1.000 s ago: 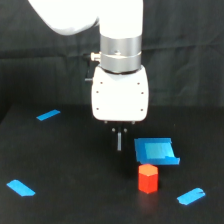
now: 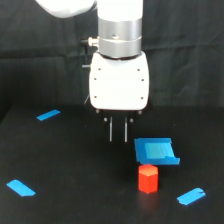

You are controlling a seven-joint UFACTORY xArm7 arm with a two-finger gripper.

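A small red block (image 2: pixel 148 179) stands on the dark table, just in front of a blue tray (image 2: pixel 172 161) with a raised back edge. My gripper (image 2: pixel 118 131) hangs under the white hand, to the left of the tray and higher in the picture than the block. Its two thin fingers (image 2: pixel 111 130) are apart, with only dark background visible between them. The gripper touches neither block nor tray as far as I can see.
Blue strips lie flat at the far left (image 2: pixel 48 115), near left (image 2: pixel 20 188) and near right (image 2: pixel 191 196). Much of the black table (image 2: pixel 75 160) in the middle and left is bare. A dark curtain (image 2: pixel 190 60) closes off the back.
The fingers, close together a second ago, now stand apart. The hand sits slightly further left and appears a little larger or turned. Block and tray have stayed put.
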